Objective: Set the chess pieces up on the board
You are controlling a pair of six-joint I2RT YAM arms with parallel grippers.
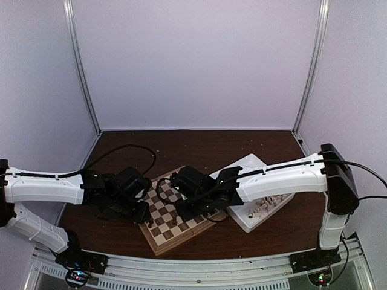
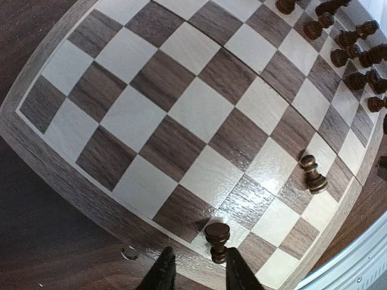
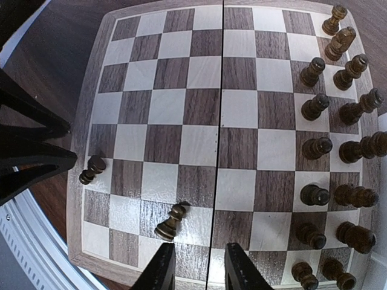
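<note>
The wooden chessboard (image 1: 163,235) lies under both arms. My left gripper is part open over the board's edge, a dark piece (image 2: 217,241) lying just in front of its fingertips. A dark pawn (image 2: 313,175) lies on its side farther along. My right gripper is part open above the board, nothing seen between its fingertips; the two loose pieces also show in the right wrist view, with the left gripper at that view's left edge. Several dark pieces (image 3: 317,148) stand in rows along one side of the board.
A white tray (image 1: 248,220) with light pieces (image 1: 266,204) sits right of the board, beneath the right arm. The wooden table behind the board is clear. The two arms are close together over the board.
</note>
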